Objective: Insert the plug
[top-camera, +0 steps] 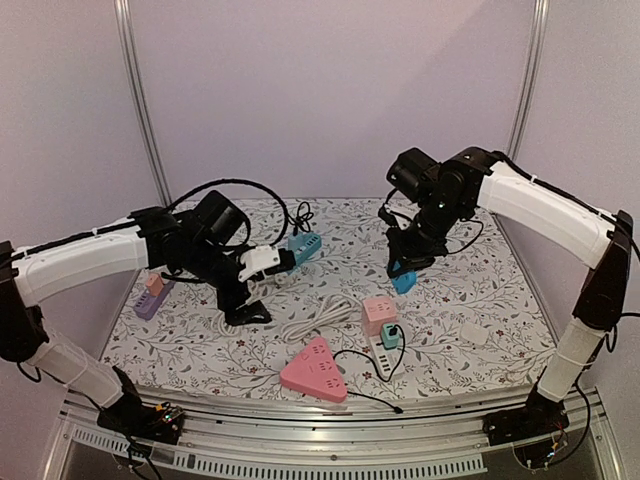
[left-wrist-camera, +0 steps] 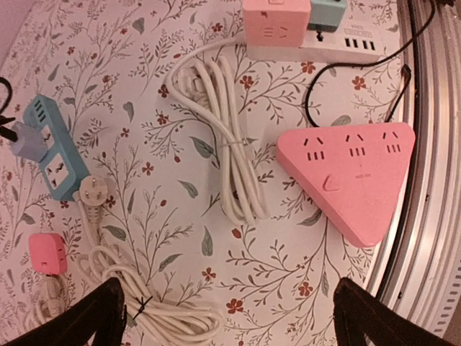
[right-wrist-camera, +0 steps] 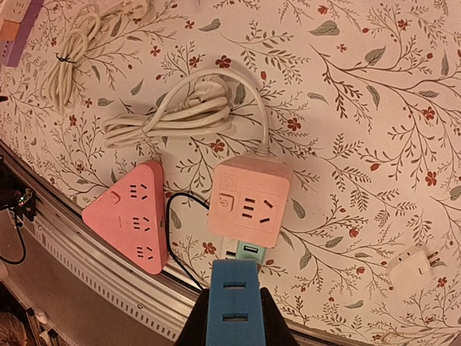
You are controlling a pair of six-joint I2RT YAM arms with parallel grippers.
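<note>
A blue plug block [right-wrist-camera: 234,303] is held in my right gripper [top-camera: 405,258], raised above the table at right of centre. Below it in the right wrist view are the pink cube socket [right-wrist-camera: 249,202] and a white strip with a teal plug [right-wrist-camera: 251,252] in it, its black cable looping left. The pink triangular power strip [top-camera: 315,372] lies at the front. My left gripper [top-camera: 245,300] is open over the left part of the table, with nothing seen between its fingers.
Coiled white cables [left-wrist-camera: 234,173] lie mid-table. A blue strip [left-wrist-camera: 54,151] stands at the back, a purple strip [top-camera: 150,300] at the far left. A white adapter [right-wrist-camera: 407,272] lies on the right. The back right is fairly clear.
</note>
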